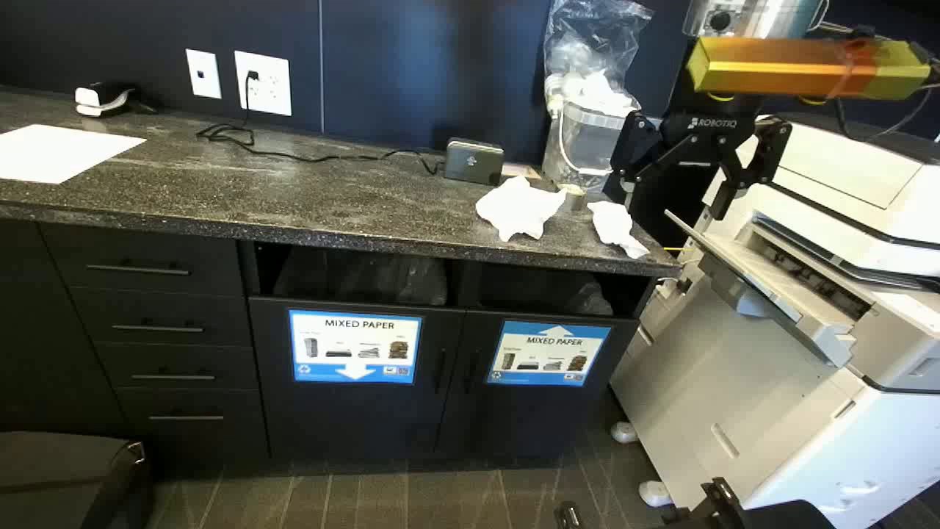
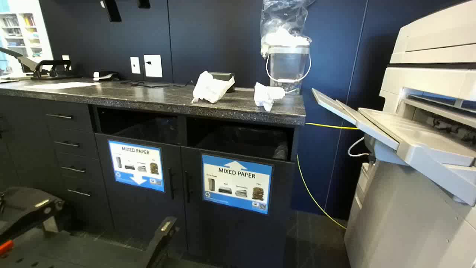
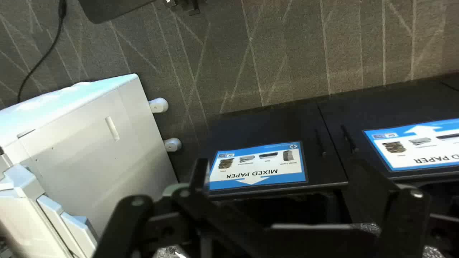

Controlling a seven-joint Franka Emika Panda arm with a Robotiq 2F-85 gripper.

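My gripper [image 1: 671, 201] stands open in exterior view 1, its fingers spread with nothing between them, above the counter's right end near the printer. On the dark speckled counter [image 1: 352, 198] lie two crumpled white papers: a larger one [image 1: 520, 209] and a smaller one [image 1: 615, 226] close to the right edge. Both papers [image 2: 212, 86] also show in exterior view 2, the smaller one [image 2: 267, 95] below the clear bucket. From the wrist, the open gripper frames the cabinet front, and the papers are not visible there.
A clear bucket [image 1: 577, 145] with a bag of white stuff stands at the back, beside a small dark box [image 1: 474, 162]. The printer's tray [image 1: 749, 264] juts out on the right. Two open cabinet slots [image 2: 241, 138] sit under the counter. The counter's middle is mostly clear.
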